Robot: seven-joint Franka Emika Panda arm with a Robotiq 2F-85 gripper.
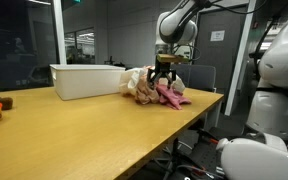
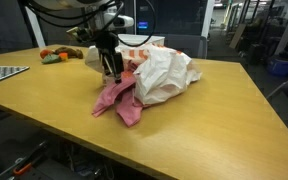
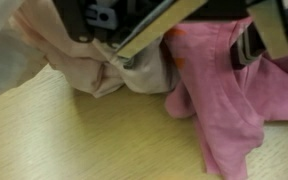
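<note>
A pink cloth (image 2: 122,102) spills from the mouth of a crumpled white bag (image 2: 166,78) onto the table. Other beige fabric (image 1: 142,90) bunches at the same opening. My gripper (image 1: 162,78) points down, low over the cloths. In the wrist view the fingers (image 3: 162,26) stand wide apart, and the pink cloth (image 3: 216,85) lies below and between them. The beige fabric (image 3: 99,70) is under the left finger. Whether either fingertip touches fabric cannot be told.
A long white box (image 1: 87,81) stands at the table's back. Orange and reddish items (image 2: 52,57) and a perforated metal tray (image 2: 2,73) occupy the far left in the second exterior view. Much of the wooden table (image 1: 94,125) is clear.
</note>
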